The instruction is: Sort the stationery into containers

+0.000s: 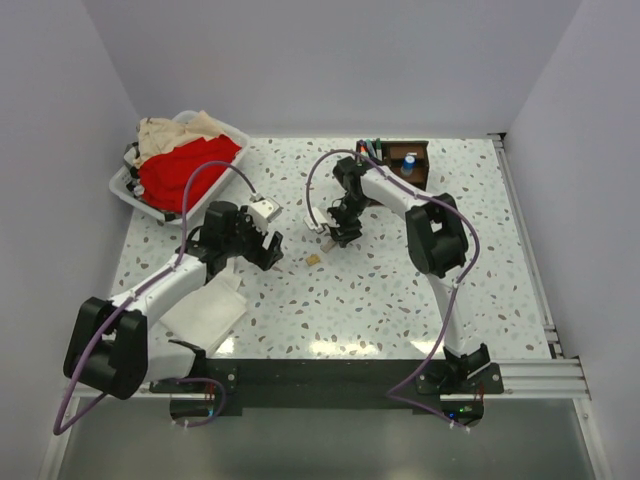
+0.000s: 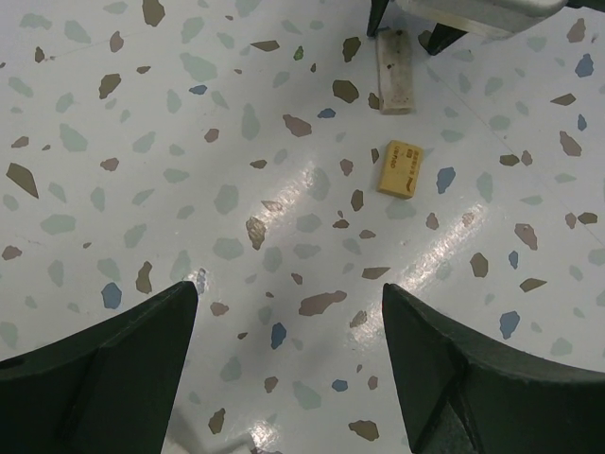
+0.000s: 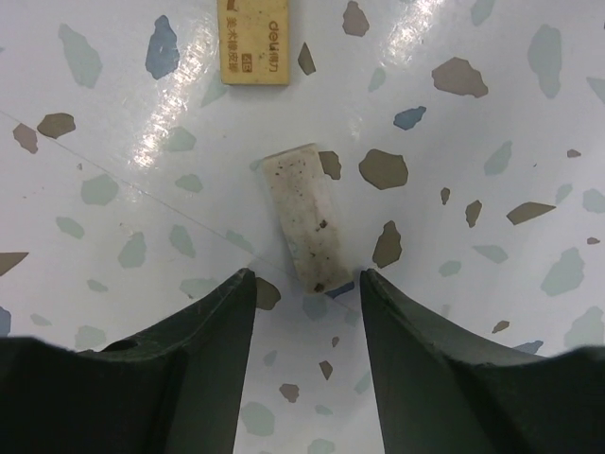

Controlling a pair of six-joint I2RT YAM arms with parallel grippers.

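A pale worn eraser (image 3: 307, 218) lies on the speckled table. My right gripper is down at its near end, fingers apart, one fingertip on either side in the right wrist view. In the left wrist view its fingers also flank that eraser (image 2: 395, 71). A yellow Deli eraser (image 3: 252, 43) lies just beyond, also seen on the table (image 1: 313, 260) in the top view. My left gripper stands open over bare table, left of both erasers. A dark organizer (image 1: 410, 150) with pens and a blue item stands at the back right, partly hidden by the right arm.
A white basket (image 1: 124, 186) with red and beige cloths fills the back left. White cloths or sheets (image 1: 205, 315) lie at the front left. The table's front middle and right side are mostly clear.
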